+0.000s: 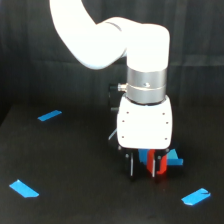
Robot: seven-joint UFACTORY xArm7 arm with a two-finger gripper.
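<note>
My gripper [143,166] hangs below the white arm, right of the middle, pointing down toward the dark table. Its two thin dark fingers stand apart. Close to the right finger is a red block [161,164], partly covered by that finger. Blue shows behind the fingers as a blue piece [143,156], and another blue piece [174,159] sticks out at the right of the red block. The white gripper body hides the upper parts of these pieces. Whether anything is pinched between the fingers is unclear.
Blue tape strips lie on the dark table: a far left strip [49,115], a front left strip [24,188] and a front right strip [196,197]. The left side of the table is otherwise clear. A dark curtain [40,55] hangs behind.
</note>
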